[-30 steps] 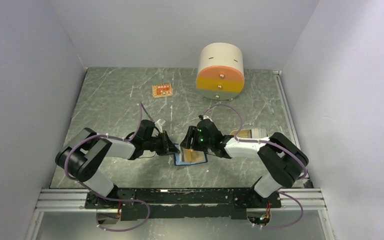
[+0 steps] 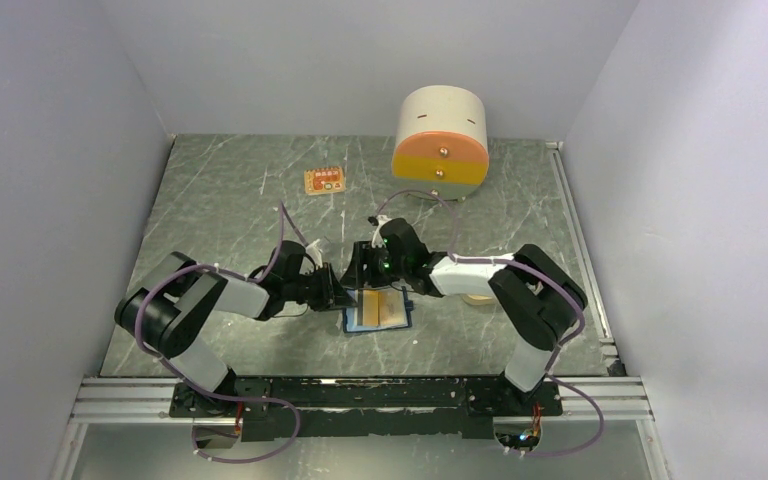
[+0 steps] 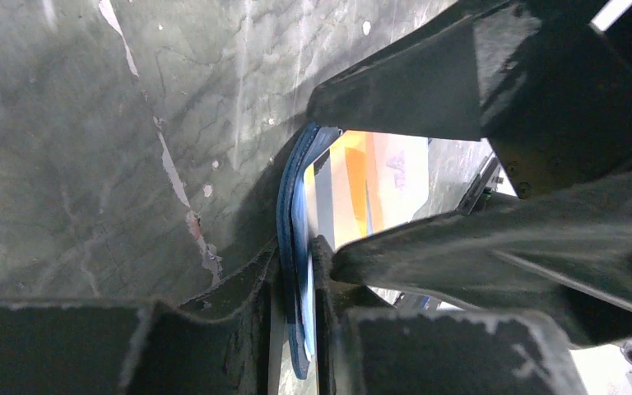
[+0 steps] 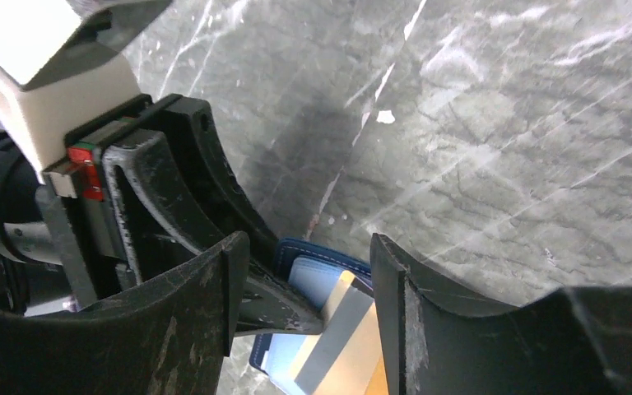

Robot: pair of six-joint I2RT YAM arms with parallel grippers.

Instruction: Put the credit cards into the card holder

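Observation:
The blue card holder (image 2: 393,326) lies open on the table, showing pale blue lining and tan, grey-striped and orange cards (image 4: 344,333). My left gripper (image 2: 339,300) is shut on the holder's left edge; in the left wrist view its dark blue edge (image 3: 290,206) sits between the fingertips. My right gripper (image 2: 360,264) is over the holder's upper left, beside the left gripper, fingers part open. In the right wrist view its fingertips (image 4: 307,251) straddle part of the holder and the left gripper; whether anything is between them at contact cannot be told.
A rounded drawer box (image 2: 440,130) stands at the back right and a small orange board (image 2: 324,180) at the back centre. A tan object (image 2: 478,299) is partly hidden behind the right arm. The back left of the table is clear.
My right gripper and arm have moved left and slightly up over the holder, toward the left gripper. The left gripper has stayed at the holder's edge.

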